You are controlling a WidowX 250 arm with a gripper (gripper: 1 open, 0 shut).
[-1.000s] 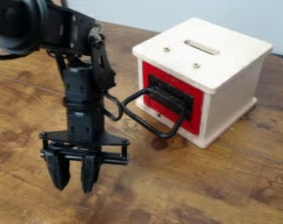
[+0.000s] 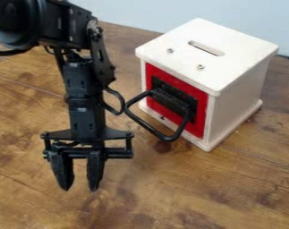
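Note:
A white wooden box (image 2: 235, 94) with a slot on top stands at the right. Its red front panel (image 2: 197, 132) carries a black fitting with a black loop handle (image 2: 171, 137) that sticks out toward the arm. To the left of the box, my black gripper (image 2: 79, 170) points down over the wooden table, its two fingers apart with nothing visible between them. It is apart from the handle, lower in the view and to its left.
The wooden table (image 2: 171, 197) is clear in front and at the left. A pale wall (image 2: 147, 9) lies behind the box along the back edge.
My gripper has moved slightly up and to the right in the view. The box and its handle look unchanged.

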